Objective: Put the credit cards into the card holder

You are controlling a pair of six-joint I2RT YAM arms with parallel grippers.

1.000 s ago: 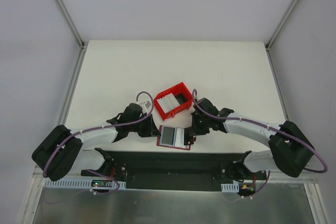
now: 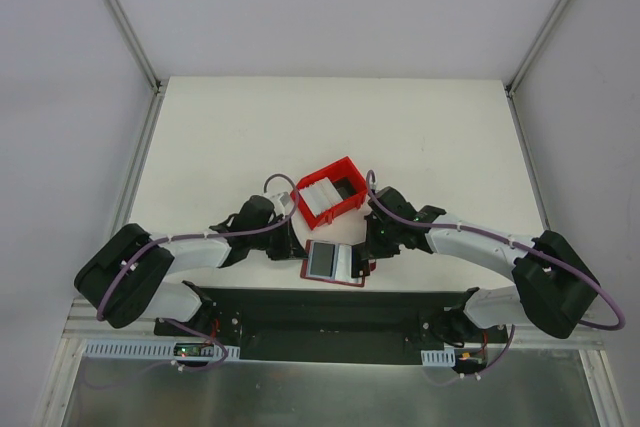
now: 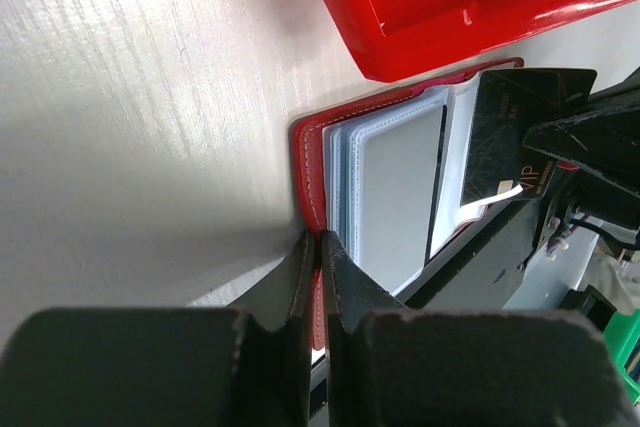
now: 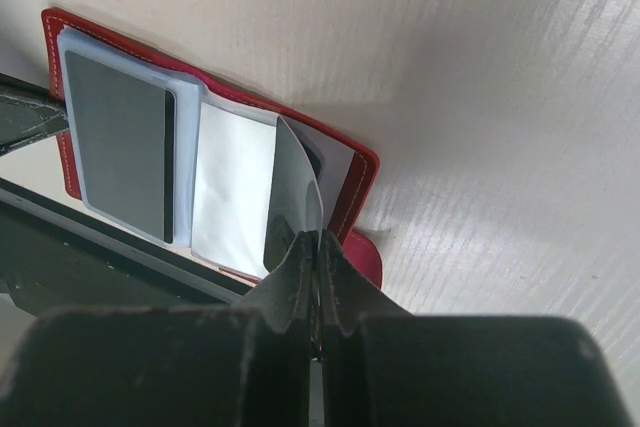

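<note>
The red card holder (image 2: pixel 336 263) lies open near the table's front edge, with grey-faced sleeves (image 3: pixel 385 197) and white inner pockets (image 4: pixel 232 179). My left gripper, shut, has its tips at the holder's left edge, against the red border. My right gripper is shut on a dark card (image 3: pixel 510 122) marked VIP, held tilted over the white pocket at the holder's right side; whether its lower edge is inside the pocket I cannot tell.
A red tray (image 2: pixel 355 172) with white and dark contents sits just behind the holder. The back of the table is clear. The front edge drops away just below the holder.
The left arm has shifted slightly right, its gripper staying at the holder's left edge. The holder appears moved very slightly right. The right arm looks still.
</note>
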